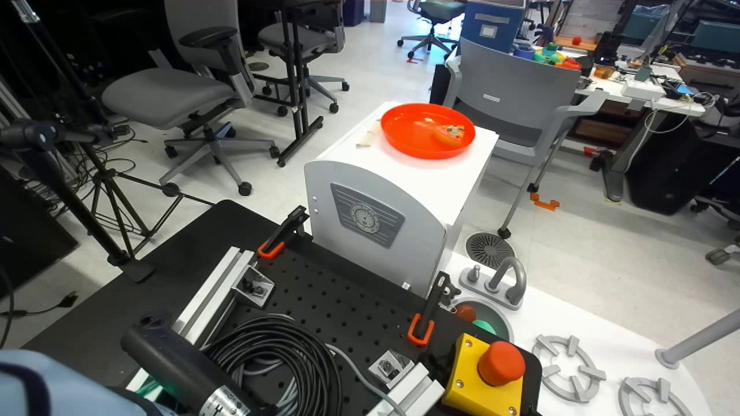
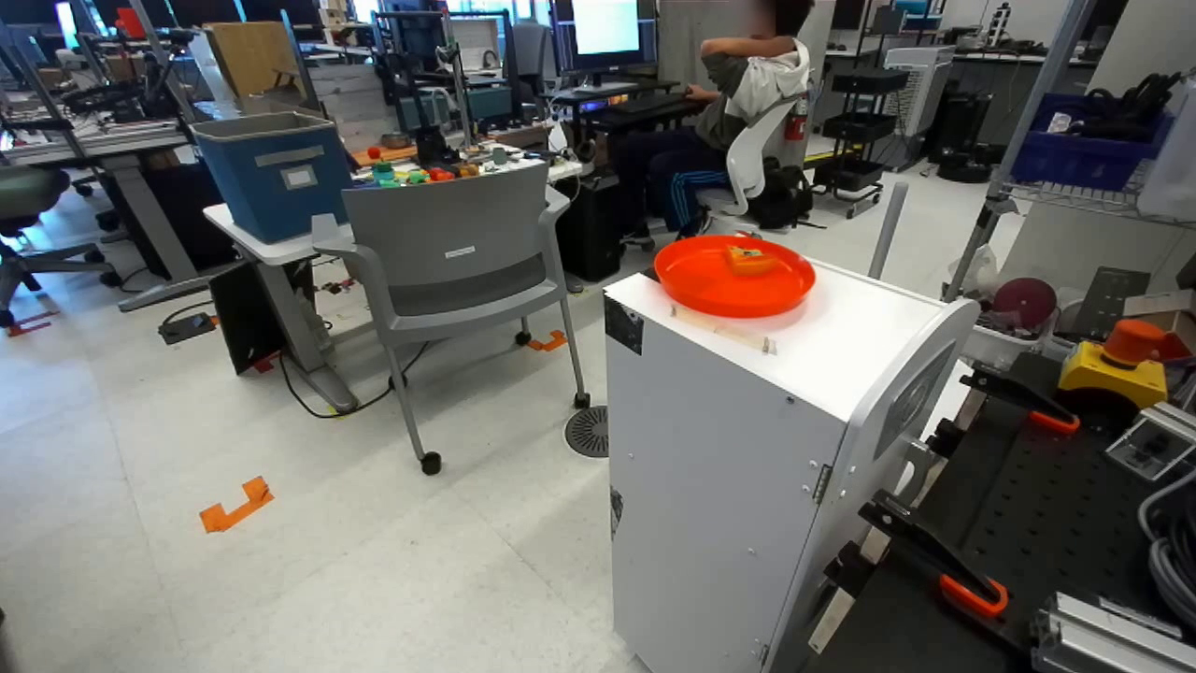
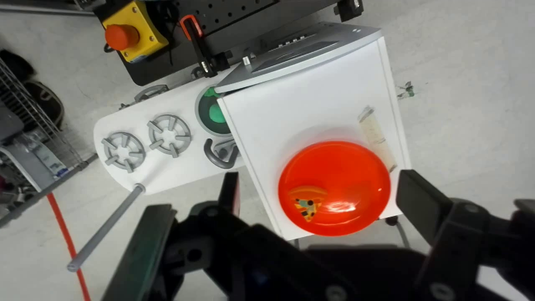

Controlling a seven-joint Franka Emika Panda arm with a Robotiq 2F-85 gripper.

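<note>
Wide apart at the bottom of the wrist view, the fingers of my gripper stand open with nothing held between them. Beyond them, seen from above, is a round red-orange plate (image 3: 346,173) on the white cabinet top (image 3: 301,110). A toy pizza slice (image 3: 306,203) lies in it, toward the plate's left side in this view. Both exterior views show the same plate (image 1: 409,138) (image 2: 718,293) and slice (image 1: 451,134) (image 2: 748,260), with no gripper near them. The gripper itself appears in neither exterior view.
Beside the cabinet a white counter carries a sink (image 3: 208,113) with green and reddish items, a curved faucet (image 1: 514,277) and burner grates (image 1: 569,367). A yellow emergency-stop box (image 1: 485,374), clamps (image 1: 430,312) and coiled cable (image 1: 277,353) occupy the black table. A grey chair (image 2: 460,247) stands behind the cabinet.
</note>
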